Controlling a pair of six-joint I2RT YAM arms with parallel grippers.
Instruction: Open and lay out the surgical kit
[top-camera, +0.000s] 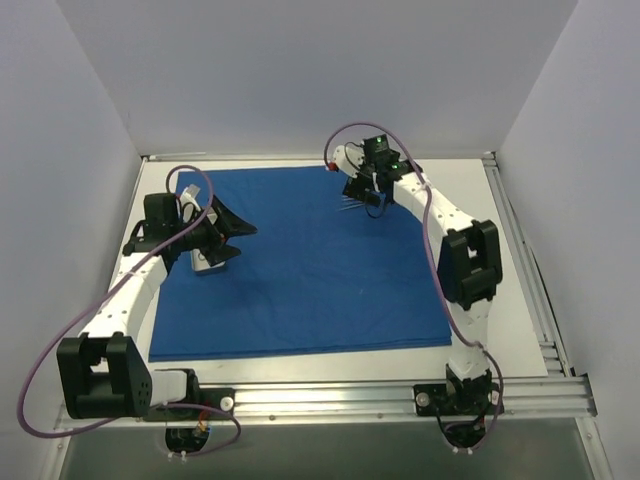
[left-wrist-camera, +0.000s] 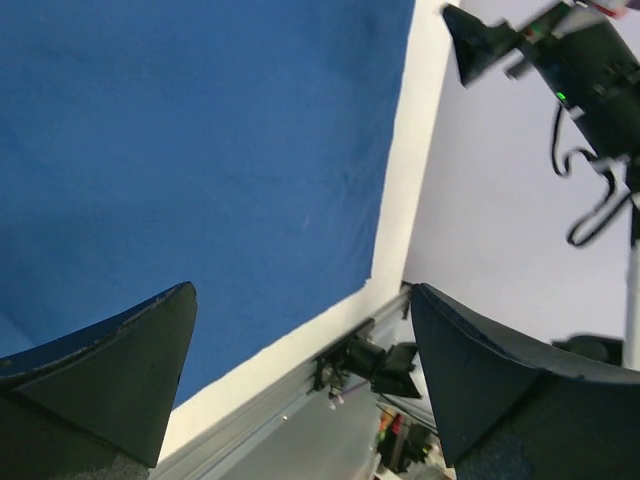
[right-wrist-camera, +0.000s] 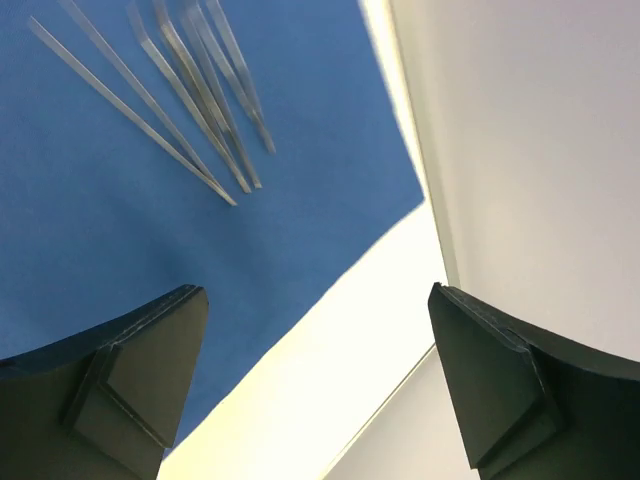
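Several slender metal instruments lie roughly side by side at the back right of the blue cloth, beneath my right gripper; its fingers are open, holding nothing. A pale metal tray sits at the cloth's left, largely hidden under my left gripper, which is open and empty over the cloth. In the left wrist view the right arm appears at upper right.
The middle and front of the cloth are clear. A white table margin surrounds it, bordered by metal rails and grey walls at the back and sides.
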